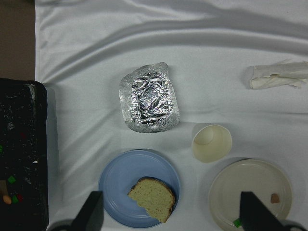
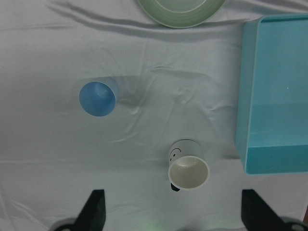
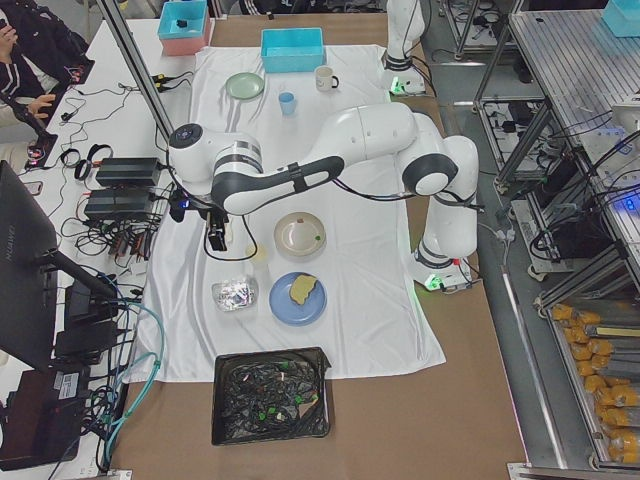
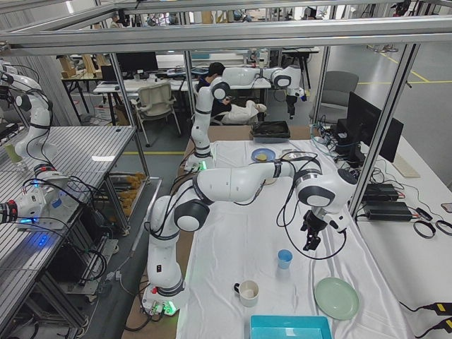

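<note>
My left gripper hangs open, fingers wide apart, above a blue plate [image 1: 115, 187] with a bread slice [image 1: 151, 199], a foil tray [image 1: 149, 98], a cream cup [image 1: 211, 143], a beige plate [image 1: 226, 187] with small bits and a crumpled wrapper [image 1: 276, 74]. My right gripper is open over the cloth, with a white mug [image 2: 187, 171], a blue cup [image 2: 96, 98], a green plate [image 2: 180, 19] and a teal bin [image 2: 248, 96] below it. Nothing sits between either gripper's fingers.
A black tray [image 3: 270, 435] of small bits lies at one end of the table. A monitor [image 3: 30, 280], cables and black boxes line the side bench. Both arms reach over the white cloth, whose middle is largely clear.
</note>
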